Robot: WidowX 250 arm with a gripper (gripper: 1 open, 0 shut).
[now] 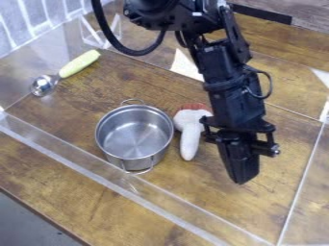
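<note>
The black arm reaches down from the top centre, and its gripper [241,163] is low over the wooden table at the right, shut, with nothing visible between its fingers. Just left of it lies a white mushroom-like object [190,135] with some red at its top, partly behind the arm. A steel pot [134,135] with two wire handles stands left of that object.
A metal scoop [44,84] with a pale yellow-green handle [79,63] lies at the upper left. Clear plastic edging runs along the table's front left and right side. Bare wood [180,202] shows in the front middle.
</note>
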